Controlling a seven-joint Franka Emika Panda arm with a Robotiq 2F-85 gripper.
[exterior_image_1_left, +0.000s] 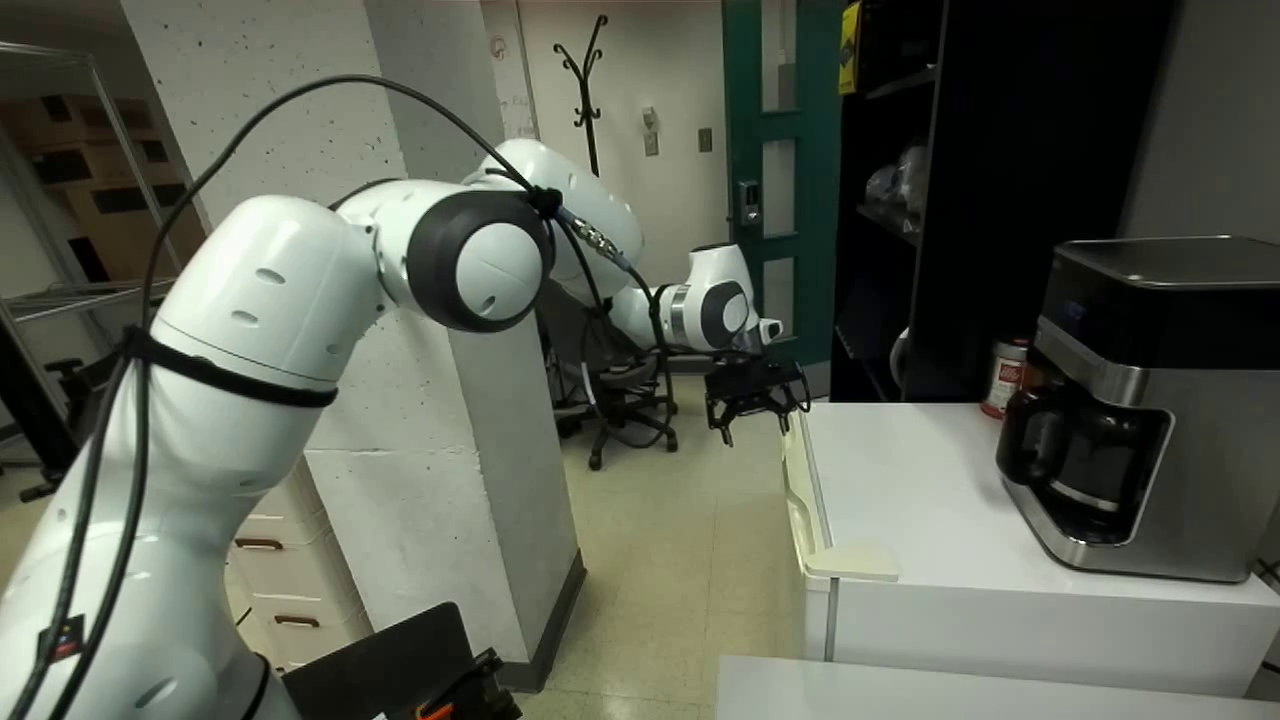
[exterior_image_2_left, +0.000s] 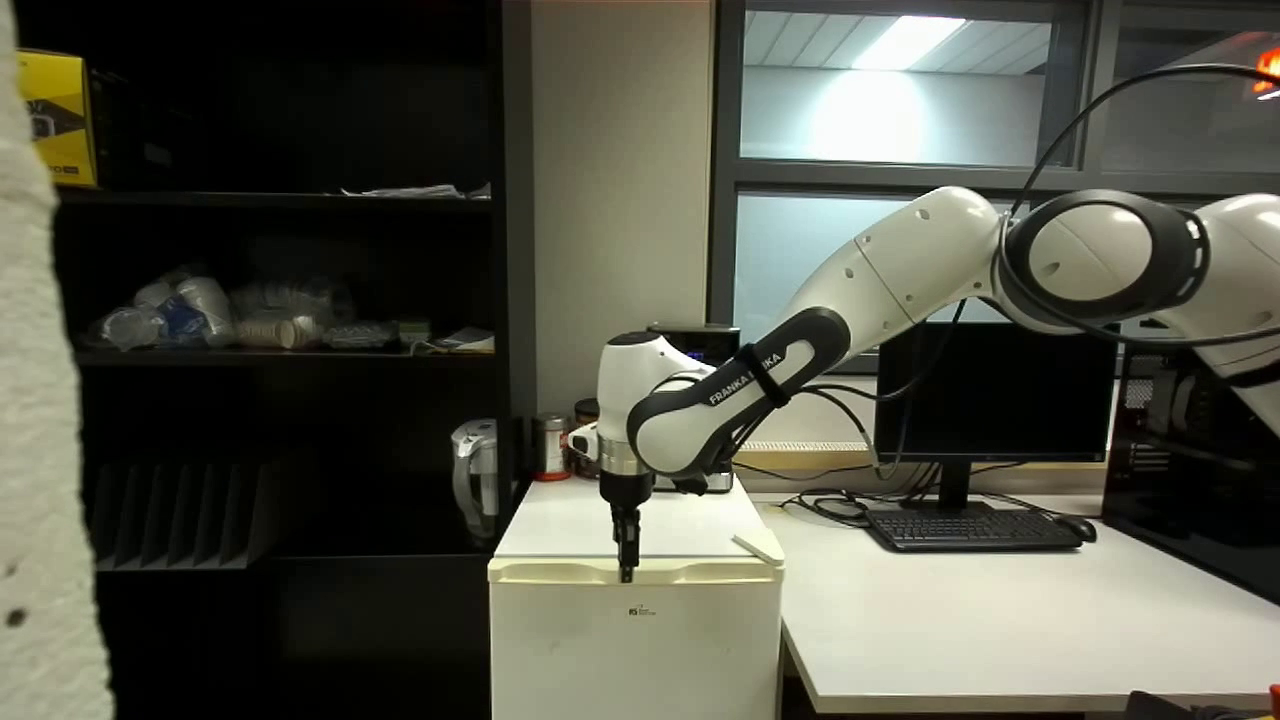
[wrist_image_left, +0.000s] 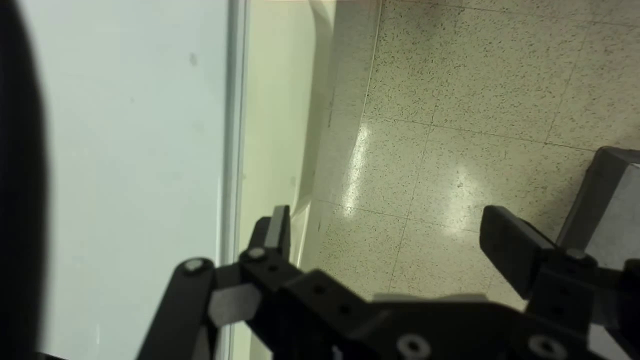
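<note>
My gripper (exterior_image_1_left: 756, 432) hangs fingers-down at the far part of the small white fridge's front edge, its fingers wide apart and empty. In exterior view 2 the gripper (exterior_image_2_left: 626, 574) is seen edge-on in front of the fridge (exterior_image_2_left: 636, 666), at its cream door rim (exterior_image_2_left: 708, 572). From the wrist view, one finger (wrist_image_left: 277, 231) overlaps the cream door rim (wrist_image_left: 270, 108), while the other finger (wrist_image_left: 510, 246) is out over the floor. Whether either finger touches the door cannot be told.
A coffee maker (exterior_image_1_left: 1200, 468) and a red-labelled jar (exterior_image_1_left: 1005, 378) stand on the fridge top. Beside the fridge is a white desk (exterior_image_2_left: 1020, 612) with a monitor (exterior_image_2_left: 996, 396) and keyboard (exterior_image_2_left: 972, 528). Black shelving (exterior_image_2_left: 288, 372) stands on the other side. Floor in front is clear.
</note>
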